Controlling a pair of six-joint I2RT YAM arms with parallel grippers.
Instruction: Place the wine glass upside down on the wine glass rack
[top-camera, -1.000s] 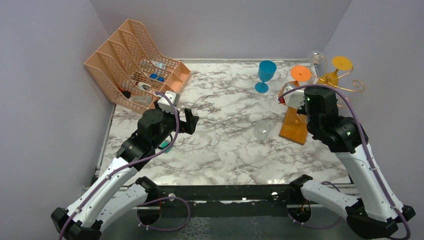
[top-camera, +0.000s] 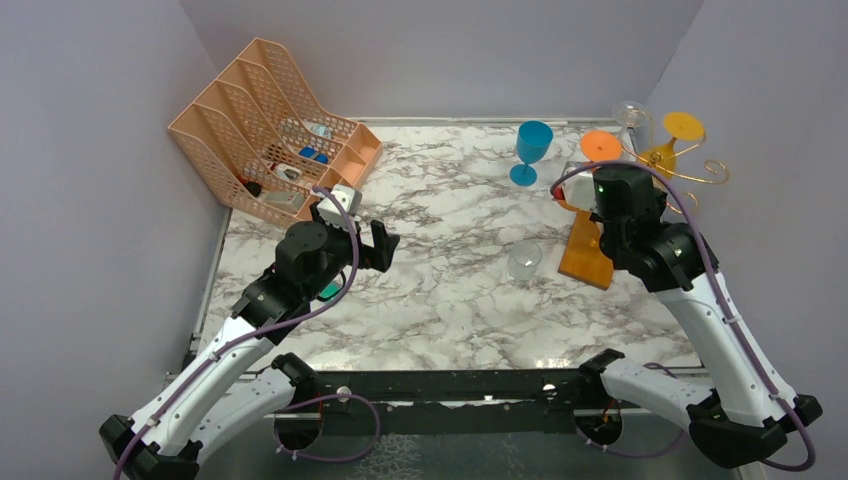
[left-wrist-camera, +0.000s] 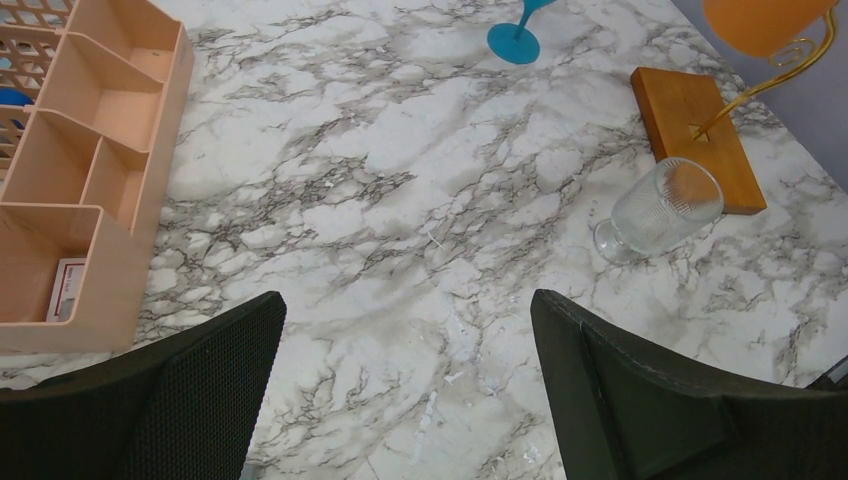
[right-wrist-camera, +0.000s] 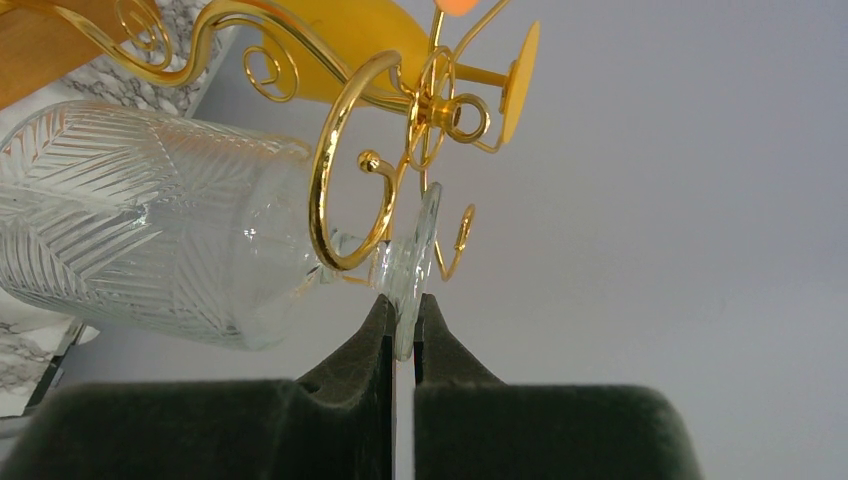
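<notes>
A clear patterned wine glass (right-wrist-camera: 150, 220) hangs upside down, its bowl toward the table, in the right wrist view. My right gripper is shut on the rim of its foot. Its stem is at a curled hook of the gold rack (right-wrist-camera: 325, 170); whether it rests inside the curl, I cannot tell. From the top, the right arm hides this glass and the fingers. The rack's wooden base (top-camera: 587, 250) stands on the right of the table. At the left, my open left gripper (top-camera: 383, 247) hovers with nothing between its fingers.
Upside down on the rack are a yellow glass (top-camera: 684, 126), an orange glass (top-camera: 601, 146) and a clear glass (top-camera: 631, 115). Upright on the table stand a blue goblet (top-camera: 533, 142) and another clear glass (top-camera: 523, 260). An orange organizer (top-camera: 270, 130) fills the back left; mid-table is free.
The right arm has shifted slightly left and toward the back beside the rack. The left arm has stayed nearly still, and the table objects have not moved.
</notes>
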